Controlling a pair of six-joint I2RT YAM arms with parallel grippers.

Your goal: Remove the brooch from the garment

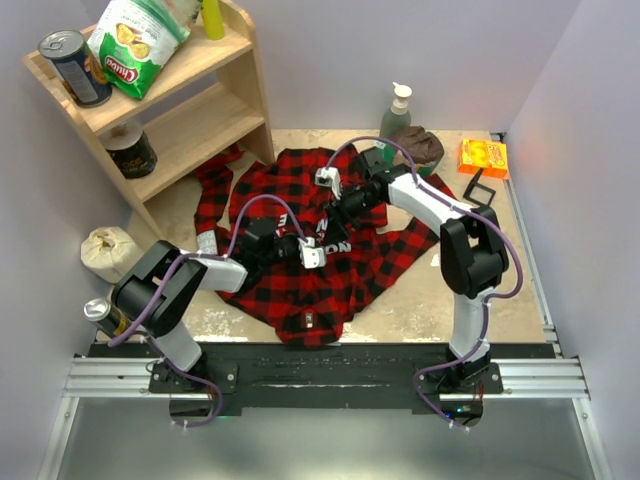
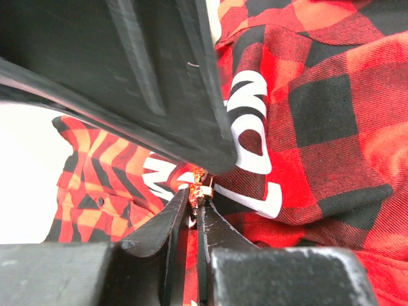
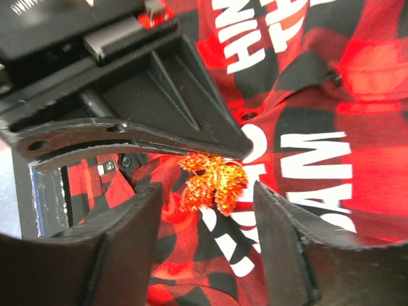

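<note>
The red-and-black checked garment (image 1: 300, 290) lies spread on the table, with white lettering across it. A glittery orange brooch (image 3: 215, 182) shows above the lettering in the right wrist view. My left gripper is shut on the brooch's edge, and a little orange glitter shows at its fingertips. The right gripper stands part open, its two fingers on either side of the brooch, with gaps visible between them and it. One large dark right finger (image 2: 172, 95) looms over the left fingertips in the left wrist view. Whether the brooch's pin is still in the cloth is hidden.
A wooden shelf (image 1: 205, 152) stands at the back left. Behind the garment are a pump bottle (image 1: 396, 118) and a green thing with a crumpled brown top; an orange box (image 1: 483, 157) and a black frame (image 1: 479, 189) lie at the right. The front right tabletop is clear.
</note>
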